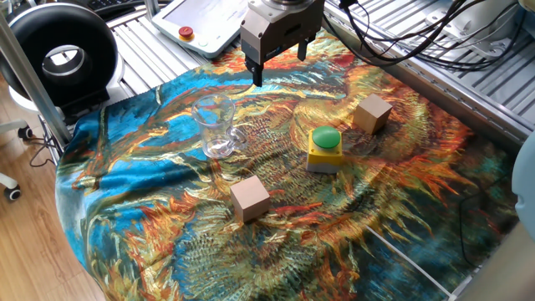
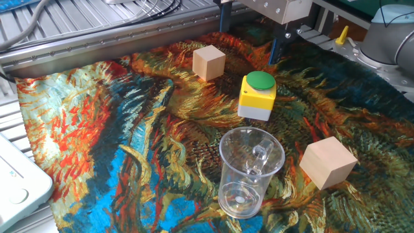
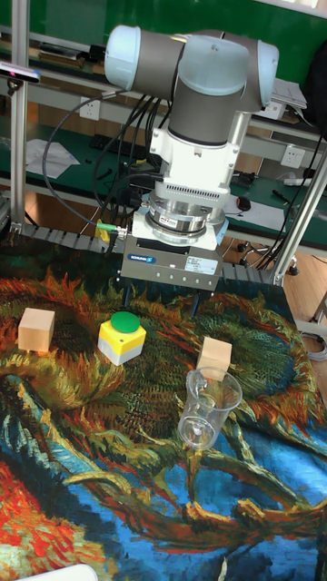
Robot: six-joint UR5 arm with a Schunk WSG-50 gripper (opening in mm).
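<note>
My gripper (image 1: 280, 70) hangs above the patterned cloth, its two dark fingers spread wide with nothing between them. Below it stand a clear plastic cup (image 1: 216, 134) with a handle, upright, and a yellow and white box with a green button (image 1: 327, 137) on top. One wooden cube (image 1: 250, 200) sits on the near side of the cup and button in exterior view 1; another wooden cube (image 1: 372, 114) lies beyond the button to the right. In exterior view 3 the cup (image 3: 209, 411) partly overlaps one cube (image 3: 214, 357). No object touches the gripper (image 3: 160, 300).
The colourful cloth (image 1: 150, 242) covers the table with wide bare stretches around the objects. A tablet-like panel with a red button (image 1: 186, 33) lies at the back left. Black cables (image 1: 393, 60) and a metal rail (image 2: 97, 52) border the work area.
</note>
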